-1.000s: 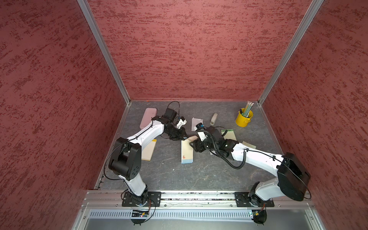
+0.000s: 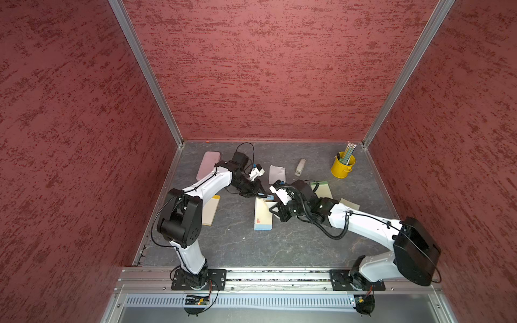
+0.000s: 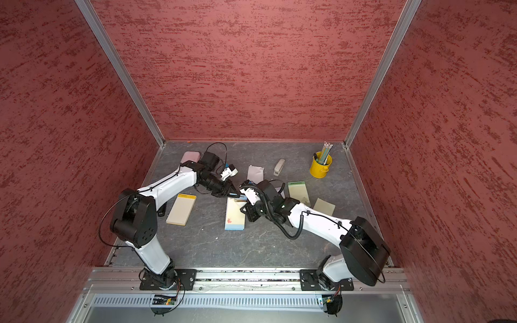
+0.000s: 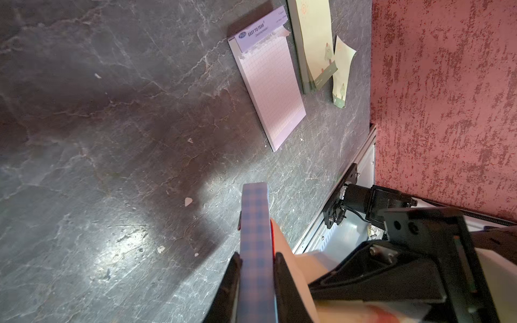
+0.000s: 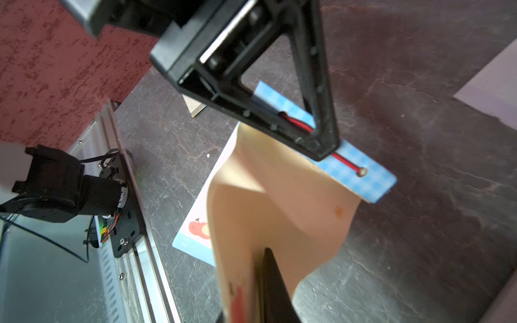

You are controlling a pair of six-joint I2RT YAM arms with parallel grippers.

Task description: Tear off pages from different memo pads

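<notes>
A cream memo pad (image 2: pixel 262 215) with a blue checked header (image 5: pixel 371 172) lies in the middle of the table. My left gripper is shut on that header, one finger (image 5: pixel 320 102) lying across it. At the pad's right side, the top page (image 5: pixel 280 188) is bent up and curls towards my right gripper. The page passes beside a dark finger (image 5: pixel 274 290) there; whether the fingers clamp it is hidden by the curl. Several other pads are a lilac one (image 4: pixel 269 91), a green-topped one (image 3: pixel 298 192) and a yellow-topped one (image 3: pixel 182 210).
Loose sheets lie near the pads, one lilac (image 3: pixel 255 173) and one pale yellow (image 3: pixel 324 207). Towards the back are a stapler (image 2: pixel 300 167), a yellow bucket of pencils (image 2: pixel 341 169) and a pink case (image 2: pixel 208 164). The front middle of the table is clear.
The right gripper drew towards the front, away from the header. The page's curl has changed shape. The left gripper has stayed nearly still on the pad.
</notes>
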